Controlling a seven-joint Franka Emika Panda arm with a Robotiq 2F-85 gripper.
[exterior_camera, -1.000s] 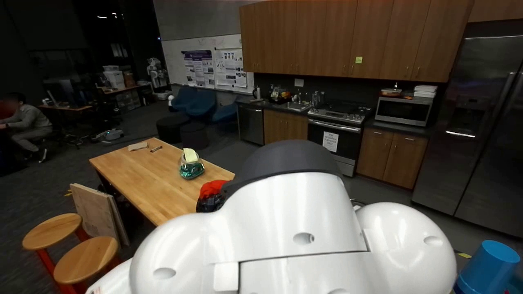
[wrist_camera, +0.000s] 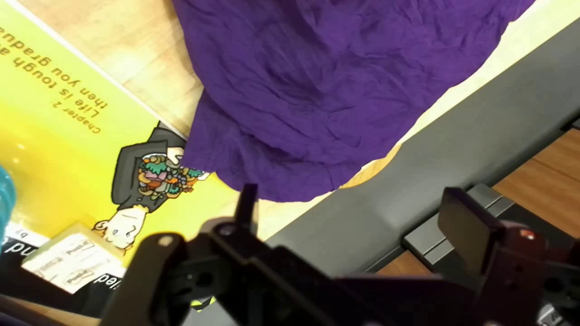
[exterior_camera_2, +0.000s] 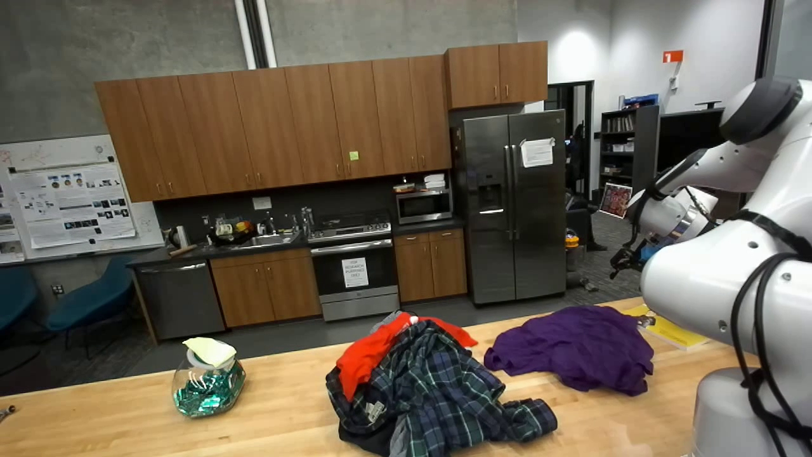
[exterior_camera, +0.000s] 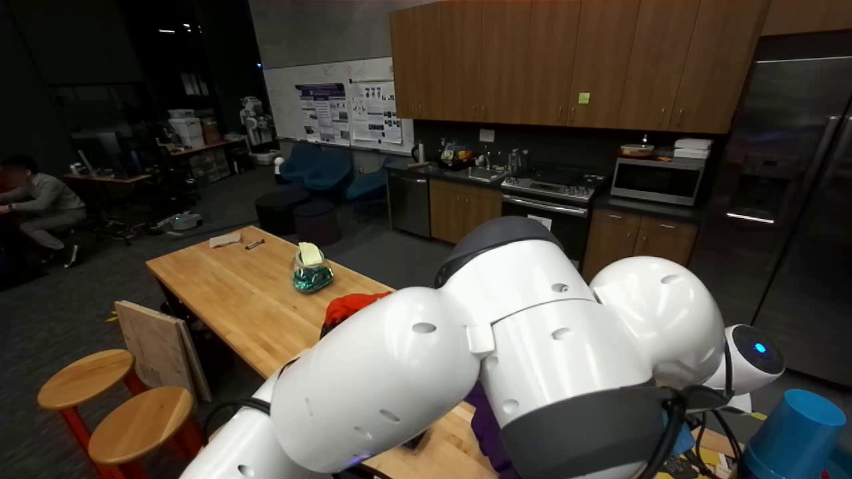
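A crumpled purple cloth [exterior_camera_2: 575, 346] lies on the wooden table, to the right of a heap of dark plaid and red clothes [exterior_camera_2: 457, 396]. In the wrist view the purple cloth [wrist_camera: 326, 81] fills the upper middle, one corner overlapping a yellow book [wrist_camera: 54, 141]. My gripper is open, its fingers wide apart and nothing between them, with the cloth's lower edge just beyond. In exterior view 2 the gripper [exterior_camera_2: 628, 259] hangs above and behind the table's far edge, close to the arm. The arm hides most of the cloth in exterior view 1.
A glass jar [exterior_camera_2: 209, 384] with green shiny filling stands at the table's left. A blue cup shows at lower right of exterior view 1. Bare tabletop [exterior_camera_2: 289, 381] lies between the jar and the clothes.
The arm has swung and lowered in exterior view 1, uncovering part of the table, a bit of purple cloth and the wrist at right. The jar and stools stay where they were.
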